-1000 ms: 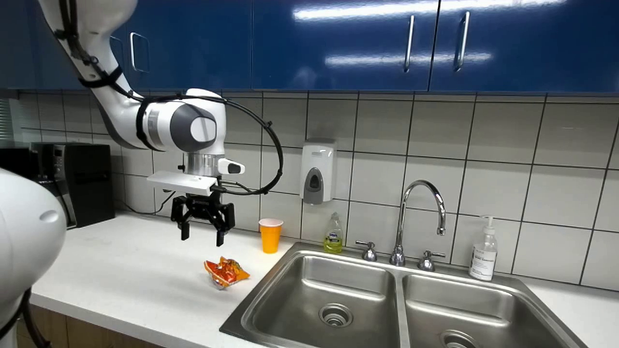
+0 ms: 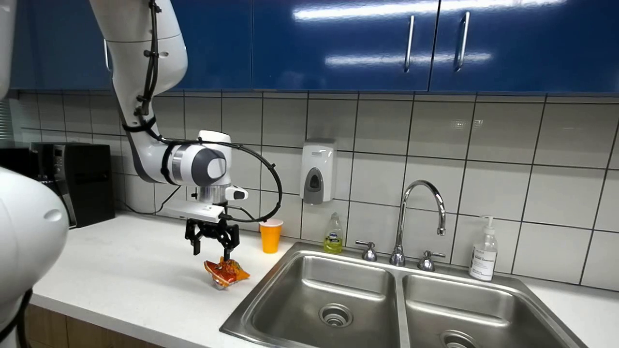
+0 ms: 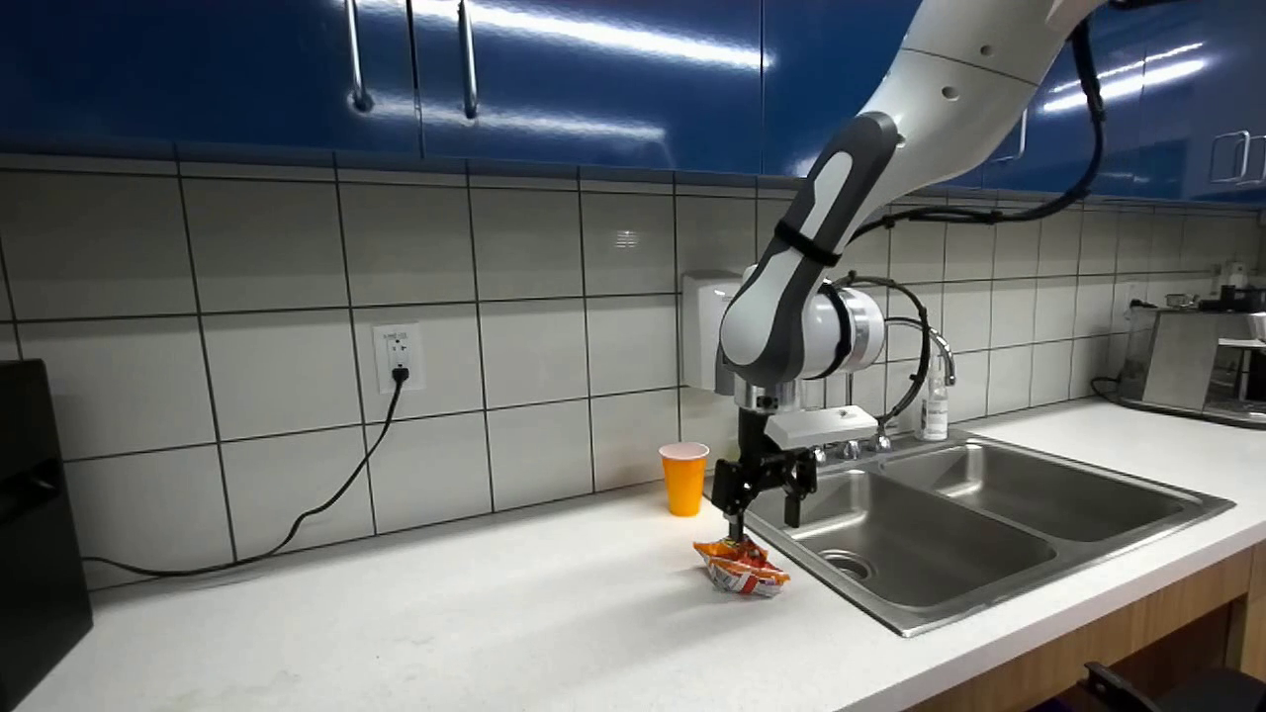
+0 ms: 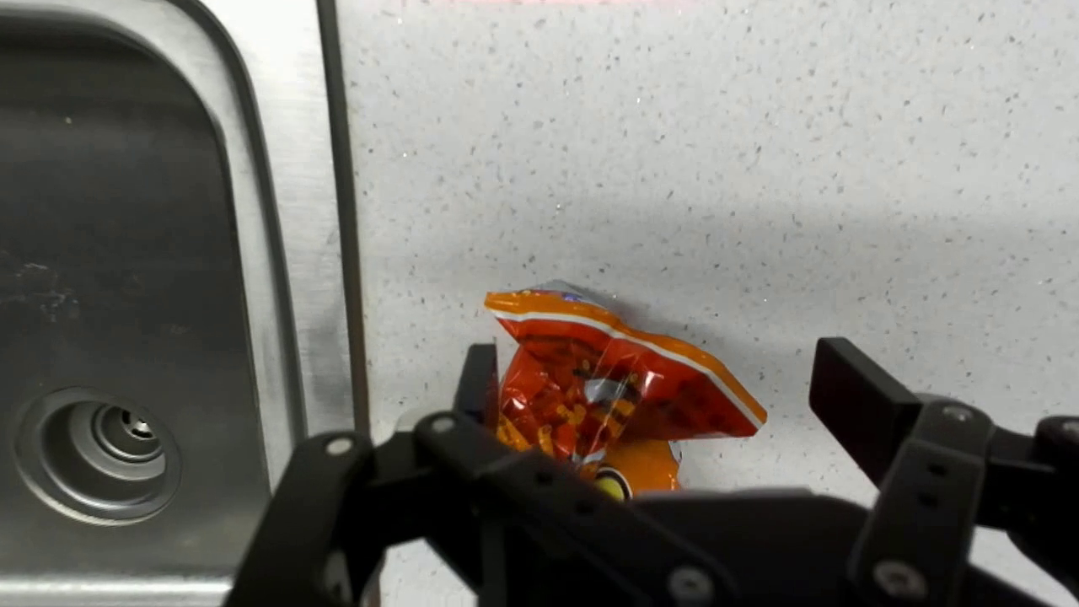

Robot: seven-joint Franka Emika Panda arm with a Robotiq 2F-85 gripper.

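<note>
A crumpled orange and red snack bag (image 2: 226,272) lies on the white counter, left of the sink. Just above it is my gripper (image 2: 212,254), open and pointing down. In the wrist view the bag (image 4: 627,389) shows between the spread fingers, closer to the left finger (image 4: 477,379), which overlaps its edge; the right finger (image 4: 860,405) stands clear over bare counter. The lower part of the bag is hidden behind the gripper's body. From the other side, one fingertip (image 3: 736,528) appears right at the top of the bag (image 3: 744,569); whether they touch I cannot tell.
An orange cup (image 2: 270,236) stands behind the bag near the tiled wall. The double steel sink (image 2: 400,284) borders the bag's right side, with a faucet (image 2: 400,232) and soap bottles behind. Open counter (image 3: 415,617) stretches away from the sink toward a black appliance (image 2: 78,182).
My gripper has come down and slightly toward the sink, from well above the bag to just over it. It is still open, and the bag lies in the same place.
</note>
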